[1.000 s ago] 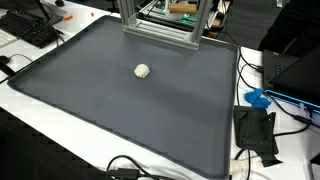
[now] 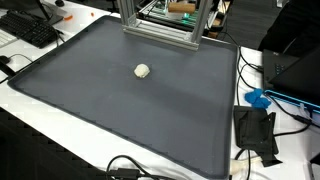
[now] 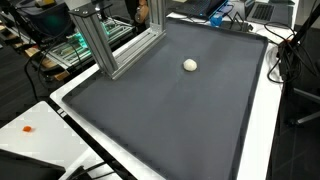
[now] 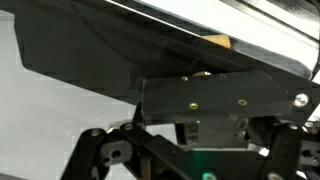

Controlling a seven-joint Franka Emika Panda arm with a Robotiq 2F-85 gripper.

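A small round cream-coloured object (image 2: 142, 71) lies alone on the dark grey mat, toward its back edge. In the second exterior view the same round object (image 3: 190, 65) sits well apart from the metal frame. My gripper shows only in the wrist view, low in the picture, its black parts standing apart to the left and right. Nothing can be seen held there. The round object is out of the wrist view, where a dark panel and a pale metal bar fill most of the background.
A silver metal frame (image 2: 160, 32) stands at the mat's back edge. Blue cloth (image 2: 257, 99) and a black pouch (image 2: 255, 130) lie at the right, among cables. A keyboard (image 2: 28, 28) is at the far left. Most of the grey mat (image 3: 165, 115) is bare.
Behind the metal frame, the tan piece at the top edge looks slightly different. The round object and the mat have stayed where they were.
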